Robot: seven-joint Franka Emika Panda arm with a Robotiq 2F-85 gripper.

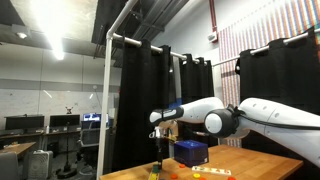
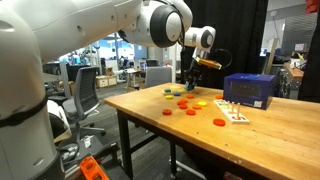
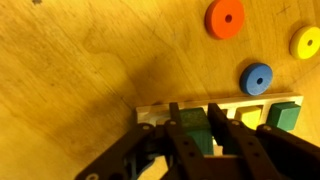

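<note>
In the wrist view, my gripper is shut on a dark green block [image 3: 197, 126], one finger on each side. It sits over a pale wooden board [image 3: 228, 102], so I cannot tell whether the block is clear of the board. A yellow block [image 3: 248, 116] and another green block [image 3: 284, 116] are on the board to the right. Above them lie a blue disc [image 3: 256, 78], an orange-red disc [image 3: 225, 18] and a yellow disc [image 3: 305, 42], each with a centre hole. Exterior view 2 has the gripper [image 2: 188, 86] low at the table's far end.
A blue box [image 2: 249, 90] stands at the table's back edge. Near it is a board with upright pegs [image 2: 230, 113]. Red discs are scattered around. The near right of the table [image 2: 265, 150] is bare.
</note>
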